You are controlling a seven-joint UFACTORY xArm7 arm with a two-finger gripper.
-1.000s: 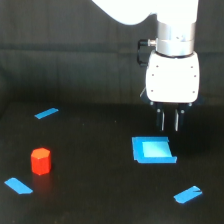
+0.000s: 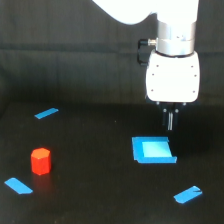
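Observation:
The white robot arm comes down from the top right, and its gripper (image 2: 170, 122) hangs above the dark surface, just behind and right of a light blue square (image 2: 155, 150) with darker blue edging. Its fingers look drawn close together, with nothing visible between them. A red block (image 2: 40, 161) stands on the surface at the left, well apart from the gripper.
Short strips of blue tape lie at the back left (image 2: 47, 113), front left (image 2: 18, 186) and front right (image 2: 188, 194). The dark surface (image 2: 100, 190) is otherwise clear.
The gripper's fingers have moved from apart to close together. The arm is nearly where it was, and the red block has not moved.

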